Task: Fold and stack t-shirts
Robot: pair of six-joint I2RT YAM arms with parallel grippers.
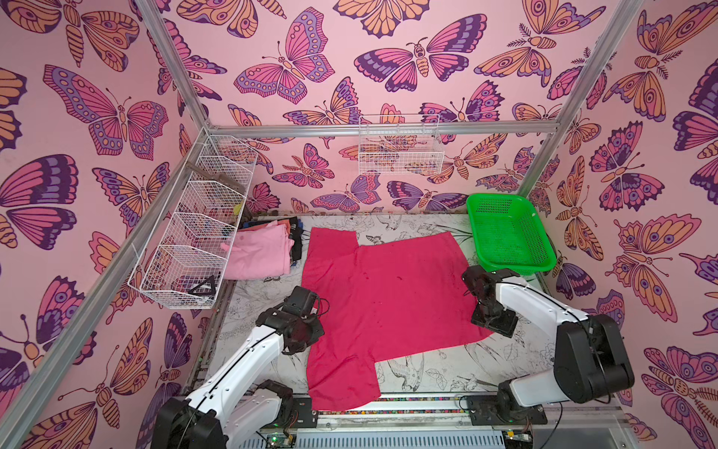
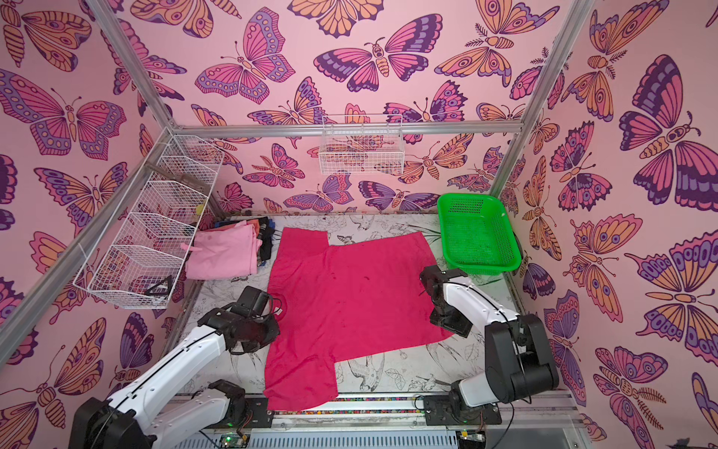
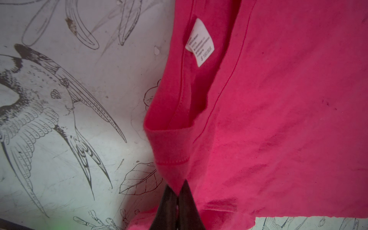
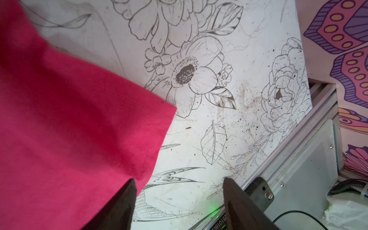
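Note:
A red t-shirt [image 1: 396, 292] lies spread flat across the table, sleeves toward the left. My left gripper is shut at the shirt's left edge, pinching a fold of red cloth; a white label [image 3: 199, 42] shows on the edge above it. My right gripper is over the shirt's right corner at the near side, its fingers apart, with nothing between them but the view of cloth edge and table below.
A folded pile with pink cloth [image 1: 258, 250] on top lies back left, beside white wire baskets [image 1: 183, 273]. A green basket [image 1: 508, 232] sits back right. Bare table [image 1: 419, 374] shows along the front.

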